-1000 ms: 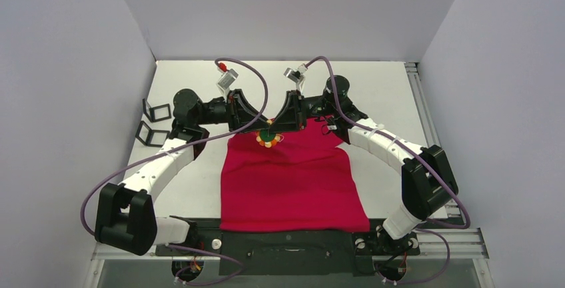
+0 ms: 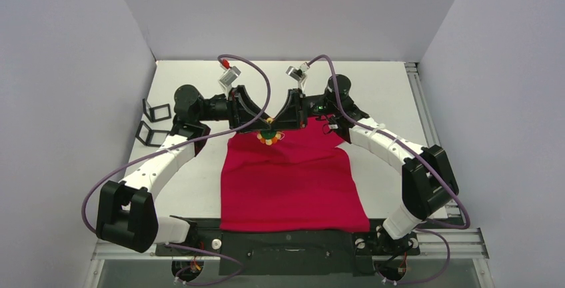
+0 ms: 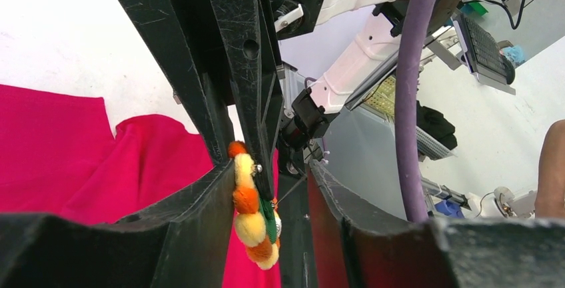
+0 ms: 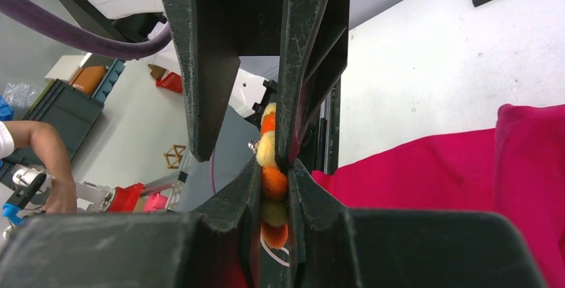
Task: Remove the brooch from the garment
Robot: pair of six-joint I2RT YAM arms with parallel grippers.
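The brooch [image 2: 269, 138], a flower with a green middle and orange and yellow pompom petals, is above the red garment [image 2: 290, 191], clear of it as far as I can see. My right gripper is shut on the brooch, and pompoms [image 4: 273, 215] show between its fingers. Facing it, my left gripper is part open. The edge-on brooch [image 3: 250, 228] is between the left fingers, close to one of them [image 3: 216, 195]; whether it touches is unclear. A thin wire sticks out from the brooch's back.
The garment lies flat on a white table [image 2: 176, 191], with a fold across its upper part. Black frames [image 2: 154, 123] stand at the table's left edge. Both grippers' tips are crowded together, and purple cables [image 2: 166, 148] loop over the arms. Bare table shows at both sides.
Over the last second the left gripper has shifted slightly to the right. The brooch has barely moved and the right arm stays nearly still.
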